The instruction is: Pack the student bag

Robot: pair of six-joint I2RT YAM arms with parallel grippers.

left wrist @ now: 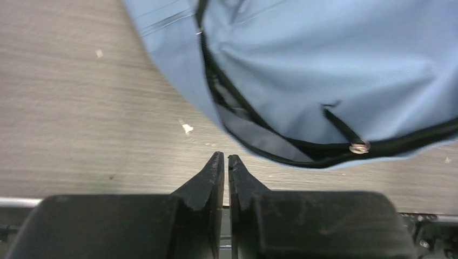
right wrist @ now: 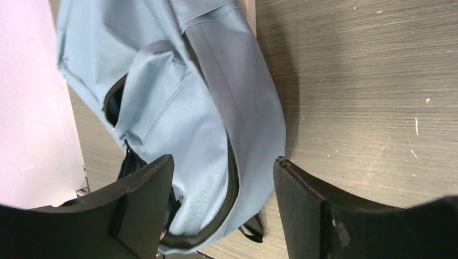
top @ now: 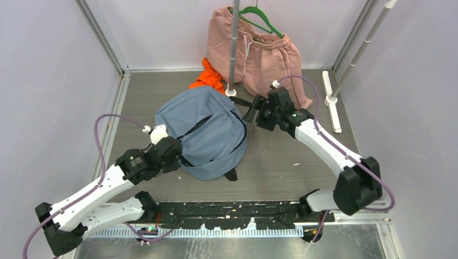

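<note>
The blue-grey student bag (top: 208, 132) lies on the floor in the middle, its black zips running across the front. In the left wrist view its open pocket shows a dark inside, and a zip pull (left wrist: 345, 129) hangs at the black zip edge. My left gripper is closed to a very thin gap just in front of that edge, with nothing visible between its tips. My right gripper stands open beyond the bag's right side. Bag fabric shows between its spread fingers, but they do not pinch it.
Pink drawstring shorts hang on a green hanger (top: 262, 19) behind. Orange cloth (top: 208, 78) lies at the back near the upright pole (top: 233, 54). A white rail foot (top: 331, 102) is at right. Floor to the bag's right is clear.
</note>
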